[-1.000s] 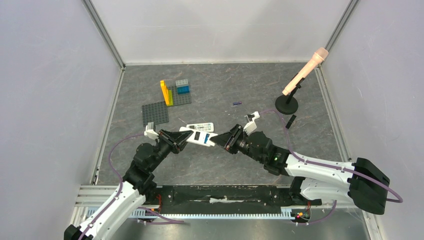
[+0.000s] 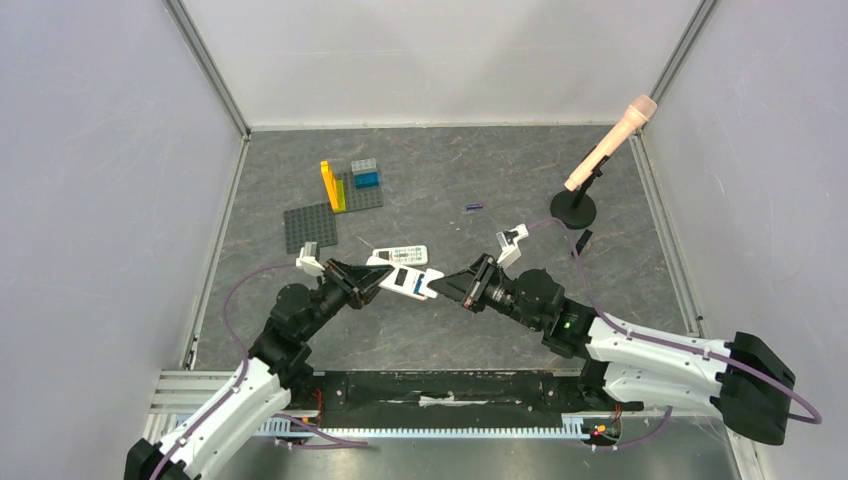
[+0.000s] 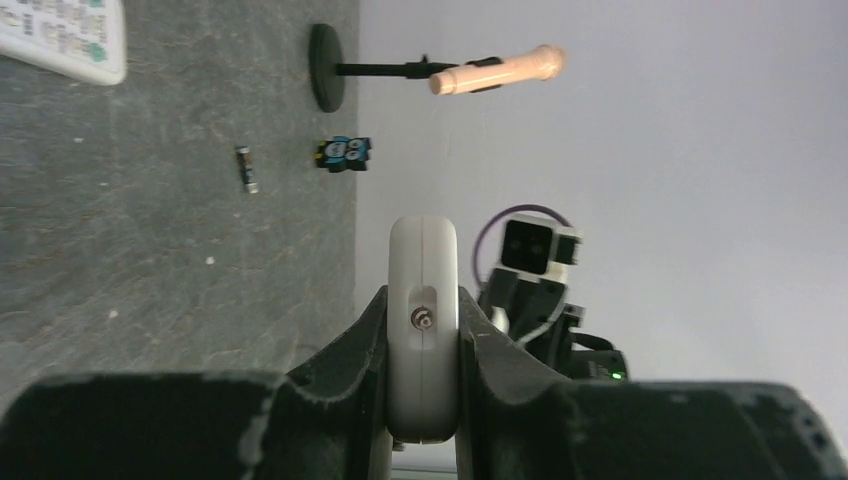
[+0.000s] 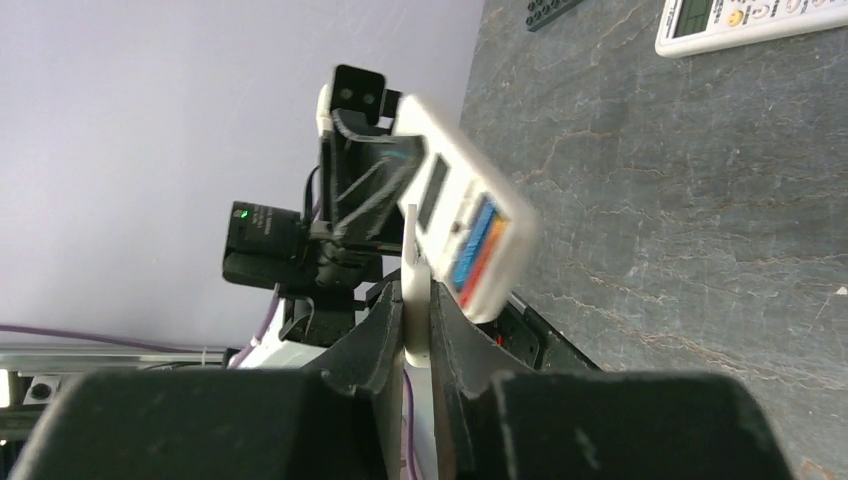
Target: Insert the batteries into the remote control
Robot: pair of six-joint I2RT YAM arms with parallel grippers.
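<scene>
Held up between both arms is a white case with a dark slot and blue, yellow and red strips, blurred in the right wrist view. My left gripper is shut on it; in the left wrist view its white end sits between the fingers. My right gripper is shut on a thin white piece at the case's right end. A remote control lies on the floor behind. A small battery lies farther back.
Lego plates and bricks stand at the back left. A microphone on a stand is at the right, a small dark object near it. The floor in front is clear.
Both grippers and the white case have shifted slightly to the right in the top view.
</scene>
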